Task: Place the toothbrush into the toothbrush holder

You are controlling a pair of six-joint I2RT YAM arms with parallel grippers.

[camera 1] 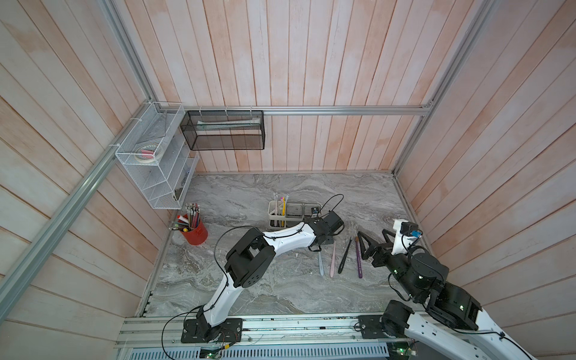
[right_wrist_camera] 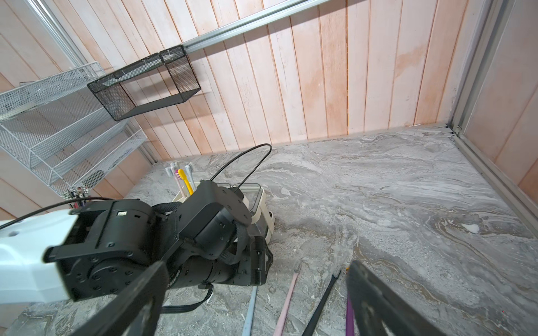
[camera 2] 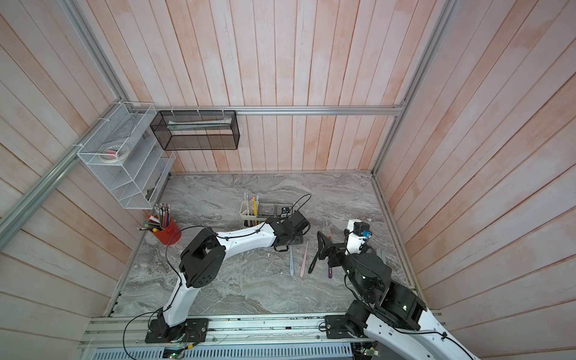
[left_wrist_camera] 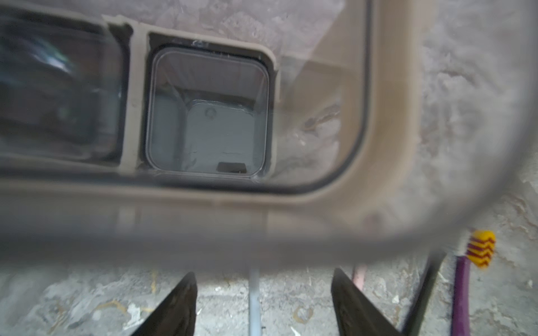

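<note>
The toothbrush holder [camera 1: 294,210] stands at the middle back, brushes in its left compartment; its right ones look empty in the left wrist view. Four toothbrushes lie in front and to the right: light blue [right_wrist_camera: 249,313], pink [right_wrist_camera: 287,305], black [right_wrist_camera: 319,308], purple [right_wrist_camera: 349,313]. My left gripper hangs low at the holder's front right, over the upper end of the blue brush, fingertips apart with nothing clearly between them gripped. My right gripper [camera 1: 366,246] is raised at the right, near the purple brush in the top left view, open and empty.
A red cup [camera 1: 195,234] of pens stands at the left. White wire shelves [camera 1: 150,174] and a black mesh basket [camera 1: 222,141] hang on the walls. The back and right back of the marble table [camera 1: 366,189] are otherwise clear.
</note>
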